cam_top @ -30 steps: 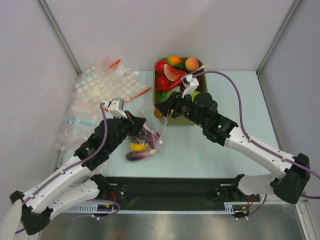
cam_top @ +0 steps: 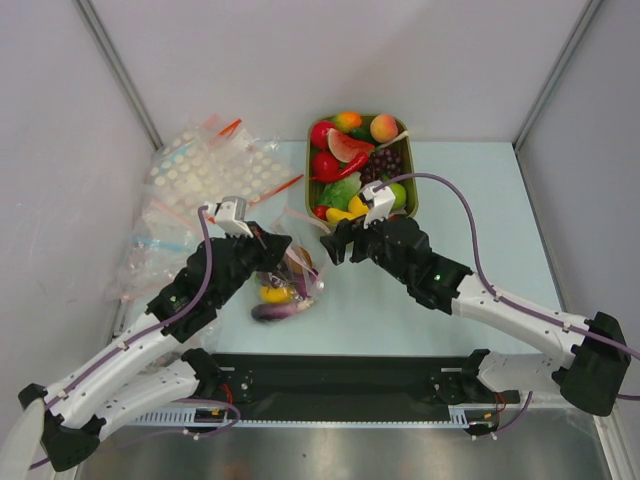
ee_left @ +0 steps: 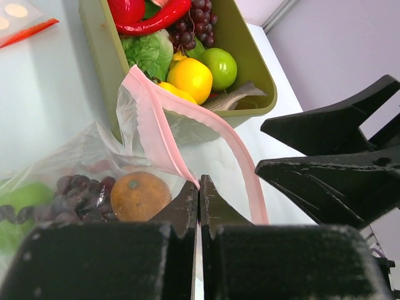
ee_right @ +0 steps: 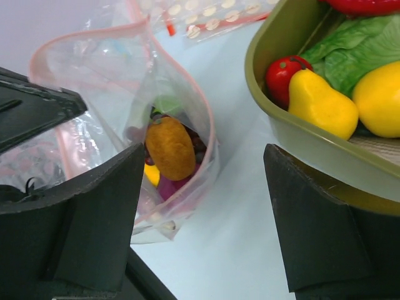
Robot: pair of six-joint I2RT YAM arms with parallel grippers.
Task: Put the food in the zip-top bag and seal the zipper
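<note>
The clear zip bag [ee_left: 150, 115] stands with its pink-edged mouth spread. My left gripper is shut on a thin part of its rim. Inside lie a brown potato-like food [ee_right: 170, 149], dark grapes [ee_left: 78, 199], something green [ee_left: 25, 206], a yellow item [cam_top: 276, 295] and a long purple one [cam_top: 282, 309]. The brown food rests just within the mouth. My right gripper is open and empty, between the bag and the bin; its left finger overlaps the bag in the right wrist view.
An olive bin [cam_top: 412, 165] of fruit and vegetables stands behind the right gripper, with a yellow pear [ee_right: 322, 103] near its rim. More flat bags [cam_top: 210, 165] with red sliders lie at the back left. The table's right side [cam_top: 480, 230] is clear.
My right gripper carried the brown food leftward from beside the bin to the bag, let it go there, and moved back right. The left arm has stayed still.
</note>
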